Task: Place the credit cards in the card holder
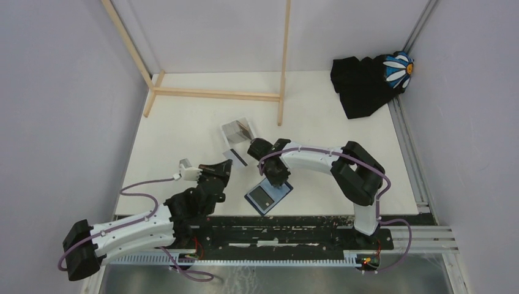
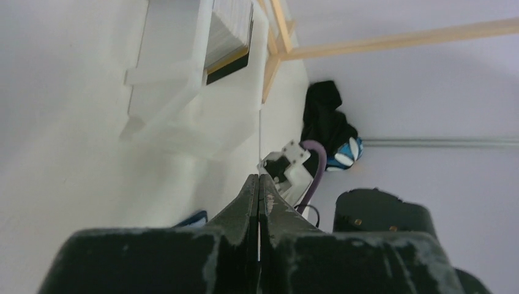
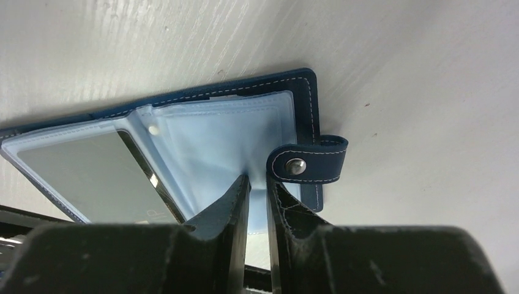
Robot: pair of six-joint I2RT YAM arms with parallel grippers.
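Note:
My left gripper (image 1: 227, 164) is shut on a pale card (image 1: 235, 158) with a black stripe, seen in the top view between the white tray and the card holder. In the left wrist view the card (image 2: 259, 138) shows edge-on as a thin line above the touching fingertips. The navy card holder (image 3: 306, 104) lies unfolded near the front table edge, its clear sleeves (image 3: 214, 131) facing up; the left sleeve contains a dark insert (image 3: 85, 171). Over the holder, the right gripper is slightly open, a narrow gap between its fingers, close to the snap strap (image 3: 309, 164).
Behind the card, a white tray (image 1: 224, 133) contains a stack of cards (image 2: 229, 33). A wooden frame (image 1: 214, 94) stands at the back, and a black cloth (image 1: 361, 92) lies back right. The table's left side is clear.

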